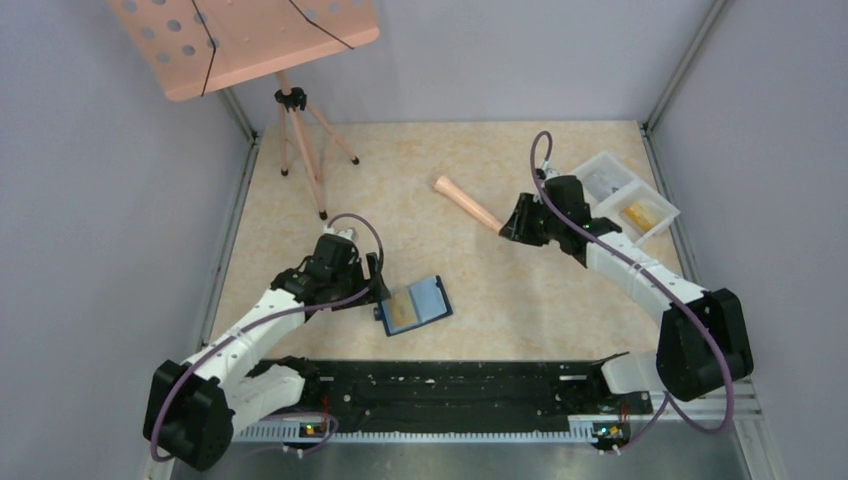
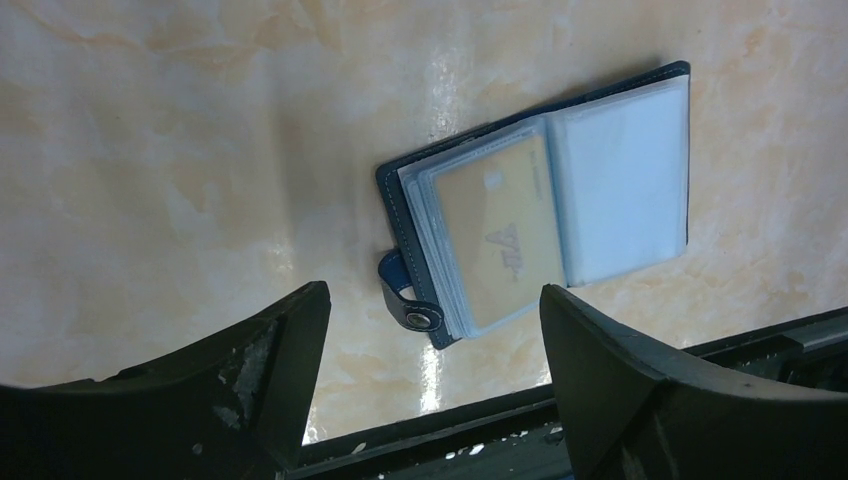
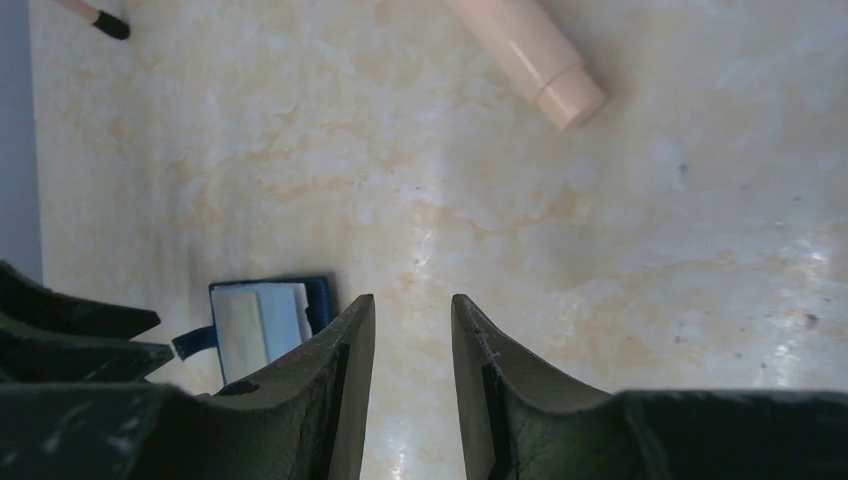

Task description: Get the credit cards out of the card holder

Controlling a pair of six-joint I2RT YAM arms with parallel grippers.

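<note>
The dark blue card holder [image 2: 620, 180] lies open on the table at the lower left, a gold card [image 2: 495, 240] behind its clear sleeves and a snap strap [image 2: 410, 310] at one side. My left gripper hangs just above the holder's left end, open, nothing between its fingers. My right gripper is at the middle right above the table, partly open and empty, with the holder farther off in its view.
A white divided tray [image 1: 610, 160] with a yellow card inside stands at the right. A pink cylinder [image 1: 465, 203] lies mid-table. A pink tripod stand [image 1: 310, 150] is at the back left. The centre is otherwise clear.
</note>
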